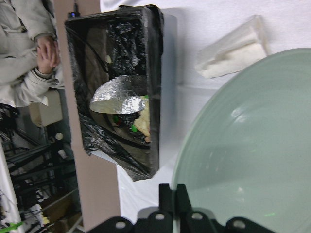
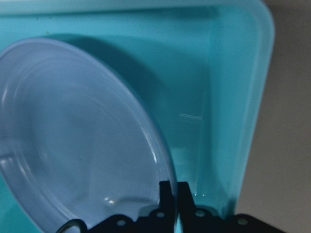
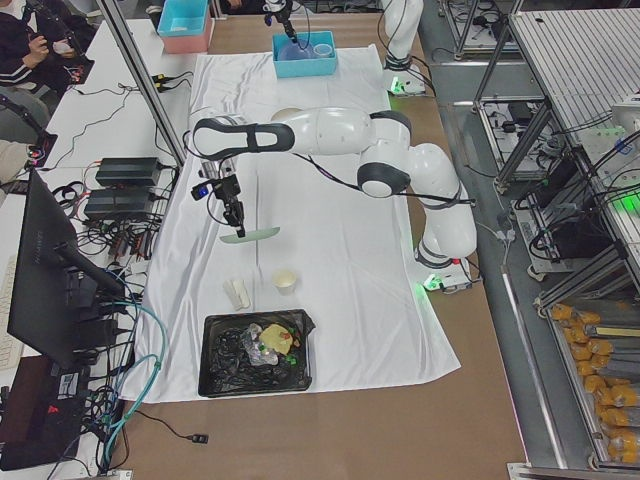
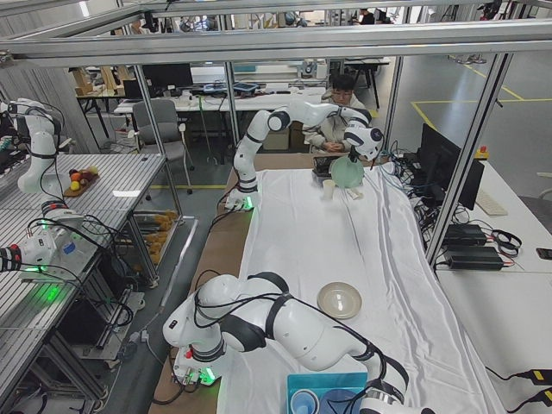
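A green plate (image 1: 248, 141) is held at its rim by my left gripper, lifted above the white cloth near a black lined bin (image 3: 220, 370) holding foil and food scraps. A white cup (image 3: 285, 280) and a pale folded item (image 1: 231, 48) lie beside the bin. At the other end, my right gripper is shut on the rim of a blue bowl (image 2: 82, 126) inside a turquoise tub (image 2: 243, 107).
A beige plate (image 4: 339, 300) lies on the cloth in front of the tub. The middle of the cloth is clear. A monitor and cables crowd one side; a seated person is beyond the bin.
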